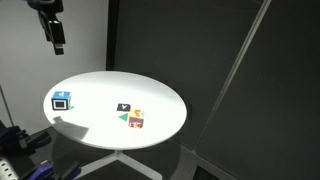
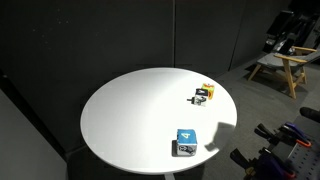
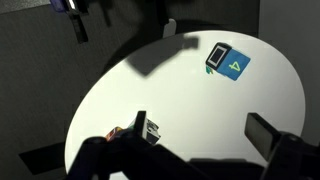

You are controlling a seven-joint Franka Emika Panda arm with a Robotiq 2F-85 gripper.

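Note:
High above the left end of the round white table [image 1: 95,88] hangs my gripper [image 1: 57,49]. Its fingers are wide apart in the wrist view, with only tabletop showing between them, so it is open. A blue-topped block [image 1: 61,101] with a "4" on top and a black-framed side sits alone near the table's left edge; the wrist view has this block [image 3: 228,61] at upper right. Farther along the table is a small cluster of blocks: a black one [image 1: 123,107], a green piece [image 1: 123,117] and an orange-red block [image 1: 136,119].
In the wrist view my left finger partly covers the block cluster [image 3: 150,131]. Most of the tabletop is bare. A wooden-armed chair [image 2: 280,70] stands beyond the table, and dark curtains hang behind it.

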